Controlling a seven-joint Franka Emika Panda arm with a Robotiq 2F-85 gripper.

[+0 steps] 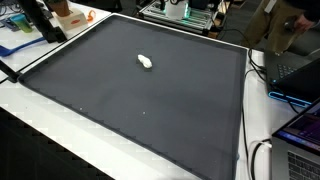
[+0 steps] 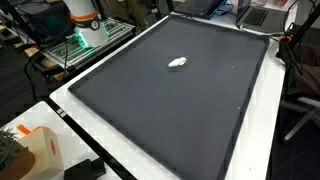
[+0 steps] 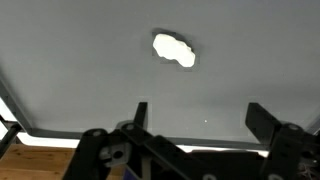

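Observation:
One small white object (image 1: 145, 61) lies alone on the dark grey board, toward its far side in exterior view 1; what it is I cannot tell. It shows again as a white lump (image 2: 177, 62) in exterior view 2. From the wrist, the white object (image 3: 174, 49) appears above and beyond the fingertips, clear of them. My gripper is open, its dark fingers wide apart with only bare board between them. In the exterior views the fingers are not visible; just part of the arm's base (image 2: 88, 28) shows.
The grey board (image 1: 150, 110) is otherwise bare, with a white table border (image 1: 110, 139) around it. A laptop (image 1: 300, 165) and cables sit along the right in exterior view 1. An orange-and-white box (image 2: 38, 150) stands near the board's corner in exterior view 2.

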